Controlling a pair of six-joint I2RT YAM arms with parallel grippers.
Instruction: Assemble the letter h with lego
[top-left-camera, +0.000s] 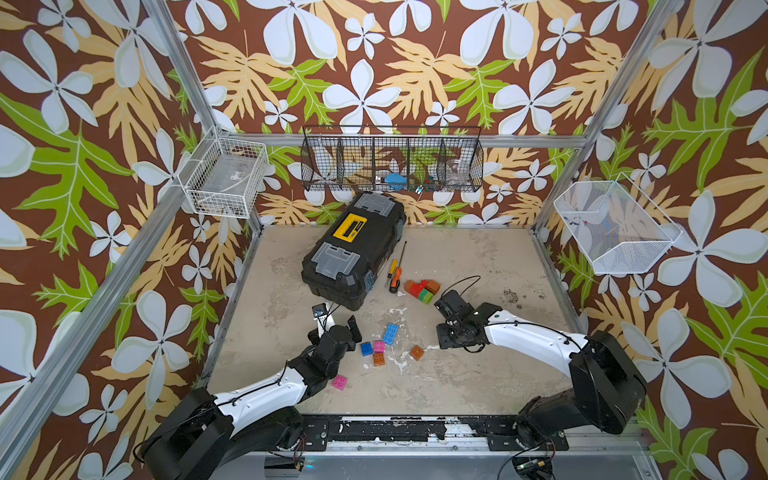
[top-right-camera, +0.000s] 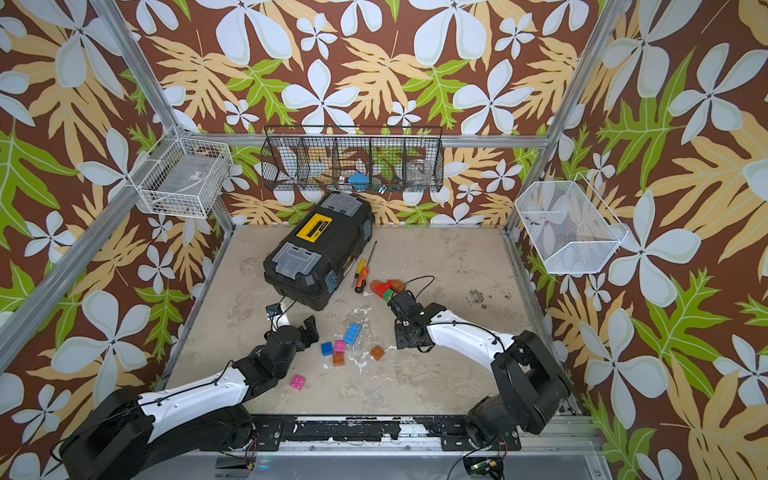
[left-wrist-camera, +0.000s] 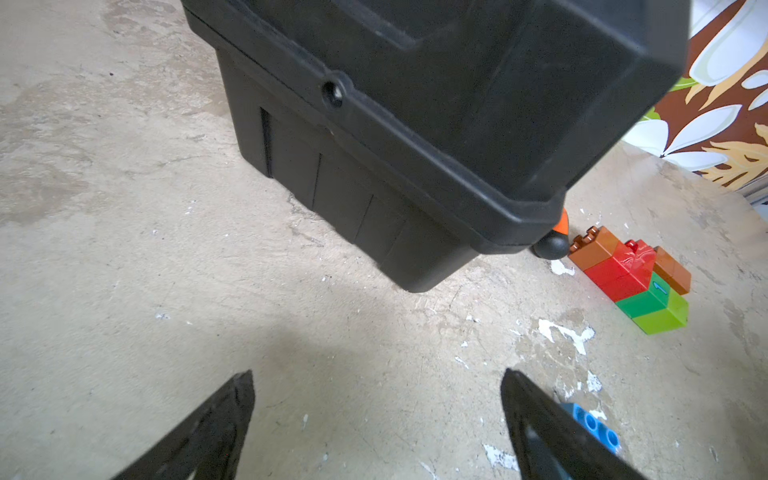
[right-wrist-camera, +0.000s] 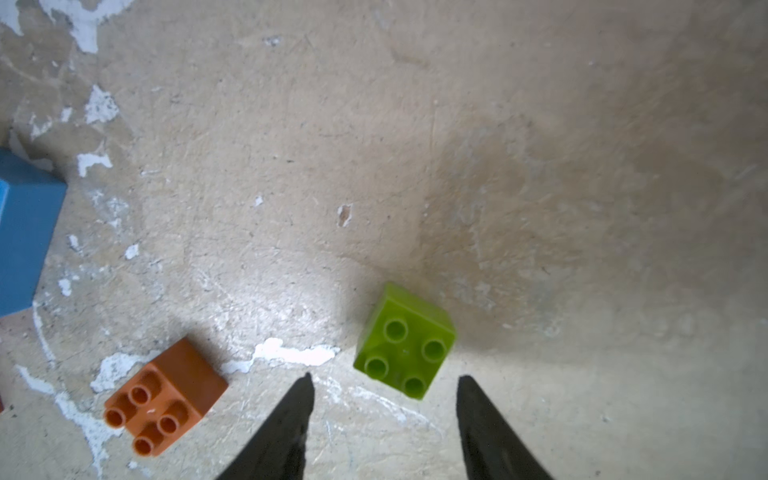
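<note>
In the right wrist view a lime green brick (right-wrist-camera: 405, 342) stands studs up on the table, just beyond the fingertips of my right gripper. That gripper is apart from it, its fingers spread with nothing between them. An orange-brown brick (right-wrist-camera: 166, 397) lies to its left. My left gripper is open and empty over bare table near the toolbox. A joined group of red, brown and green bricks (top-left-camera: 421, 289) lies behind. Near the middle are a large blue brick (top-left-camera: 390, 333), a small blue brick (top-left-camera: 366, 349), pink bricks (top-left-camera: 340, 382) and an orange brick (top-left-camera: 378, 360).
A black toolbox (top-left-camera: 353, 249) fills the back left of the table, with screwdrivers (top-left-camera: 395, 274) beside it. Wire baskets (top-left-camera: 392, 163) hang at the back and on both sides. The table's right and far right areas are clear.
</note>
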